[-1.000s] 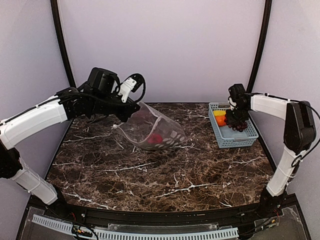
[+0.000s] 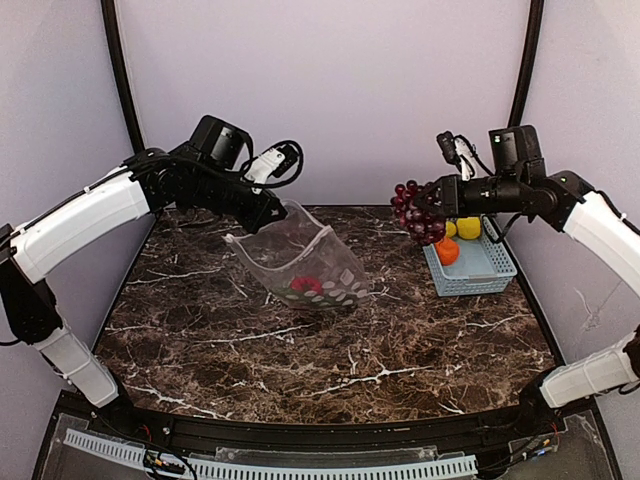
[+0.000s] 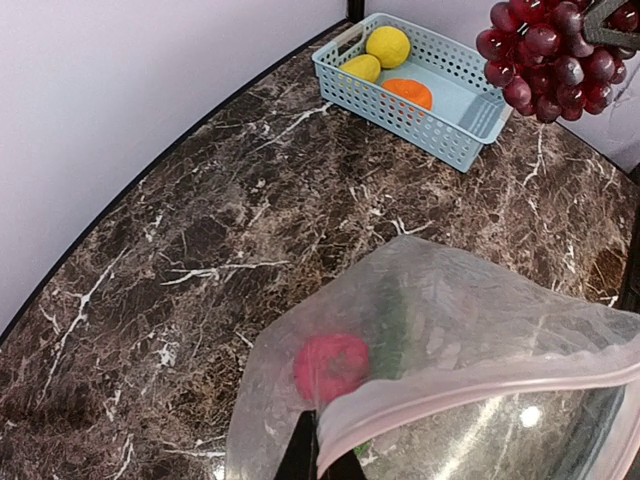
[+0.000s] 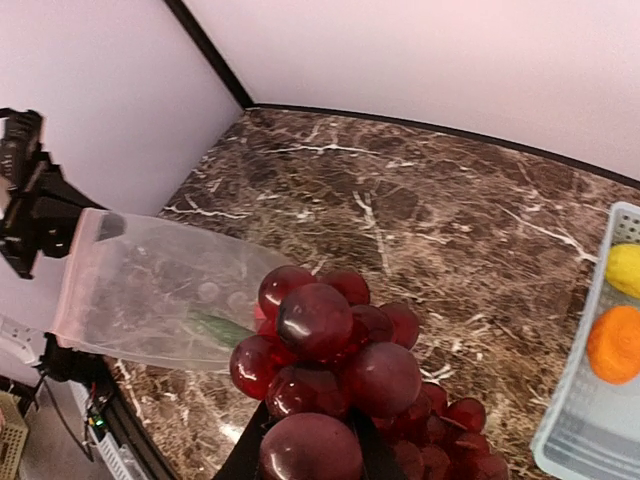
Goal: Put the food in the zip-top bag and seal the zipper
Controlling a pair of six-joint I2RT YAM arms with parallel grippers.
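Note:
A clear zip top bag (image 2: 325, 255) hangs tilted over the table, its mouth spread, with a pink-red round thing (image 3: 331, 366) and something green inside. My left gripper (image 2: 275, 215) is shut on the bag's rim, which runs between its fingertips in the left wrist view. A bunch of dark red grapes (image 2: 416, 212) hangs in the air to the right of the bag, clear of it. My right gripper (image 2: 432, 195) is shut on the bunch; its fingers are mostly hidden behind grapes (image 4: 345, 340) in the right wrist view.
The blue basket (image 2: 470, 288) at the right holds an orange (image 2: 447, 250) and yellow fruits (image 3: 388, 47). Bare marble tabletop (image 2: 300, 365) lies in front of the bag and between bag and basket.
The grapes have risen out of the basket and come left with my right gripper. My left gripper moved slightly to the right.

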